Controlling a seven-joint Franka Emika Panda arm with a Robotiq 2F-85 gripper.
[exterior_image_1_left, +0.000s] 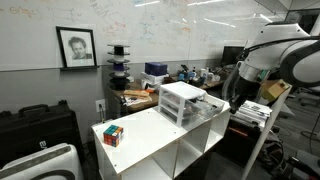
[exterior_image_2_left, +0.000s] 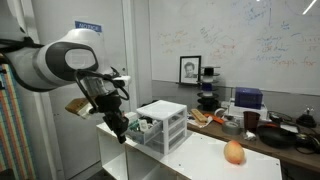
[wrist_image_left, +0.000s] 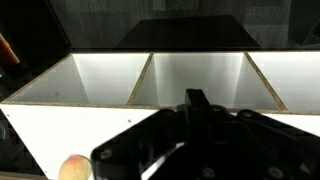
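My gripper hangs shut in the wrist view, with nothing visible between its fingers. Below it lies the white shelf unit with open compartments. In exterior view 2 the gripper is beside the open drawer of the white drawer unit, and its fingertips are hard to make out. A multicoloured cube-like item sits on the shelf top in exterior view 1. A rounded orange item shows there in exterior view 2; they do not look like the same thing.
Small items fill the pulled-out drawer. Behind the shelf, a wooden bench carries a dark pan and a blue box. Much of the white shelf top is clear.
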